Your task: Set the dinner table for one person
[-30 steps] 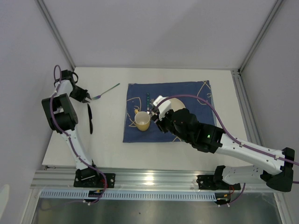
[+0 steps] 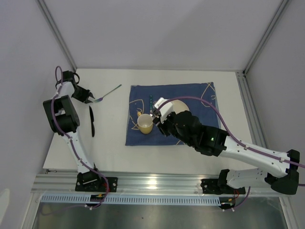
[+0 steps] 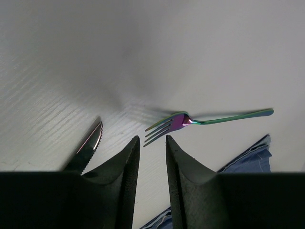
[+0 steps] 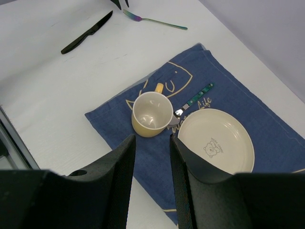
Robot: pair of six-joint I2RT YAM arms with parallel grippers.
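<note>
A blue cloth mat [image 2: 167,90] holds a cream mug [image 2: 145,123], a cream plate [image 4: 214,140] and a green-handled spoon [image 4: 195,98]. To its left lie a metallic fork [image 3: 214,120] and a black knife [image 3: 86,152]. My left gripper hangs over the table by the fork's tines and knife tip, its fingertips a little apart with nothing between them. My right gripper hangs over the mat near the mug and plate, also a little open and empty. In the top view its arm hides part of the plate.
Bare white table [image 2: 109,152] surrounds the mat, clear at front left and along the back. Grey walls [image 2: 157,33] and metal rails [image 2: 257,109] bound the workspace.
</note>
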